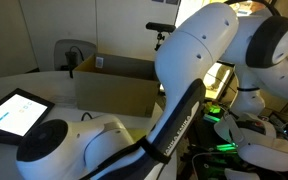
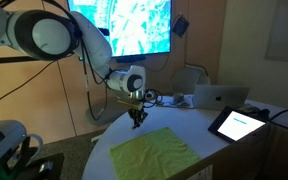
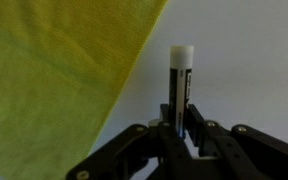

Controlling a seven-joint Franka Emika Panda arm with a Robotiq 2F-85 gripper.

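A slim marker (image 3: 181, 75) with a white end and a dark printed label stands out from between the fingers in the wrist view. My gripper is shut on it. Beside it at the left of that view lies a yellow-green cloth (image 3: 59, 80); the marker is over the pale table, off the cloth's edge. From the second exterior view, my gripper (image 2: 137, 120) points down over the white table, just behind the cloth (image 2: 152, 153). The arm hides the gripper in the first exterior view.
An open brown box (image 1: 114, 93) stands on the table, with a lit tablet (image 1: 17, 115) near it. Farther back is a silver laptop (image 2: 219, 97). Between gripper and tablet, the white tabletop (image 2: 189, 128) is clear.
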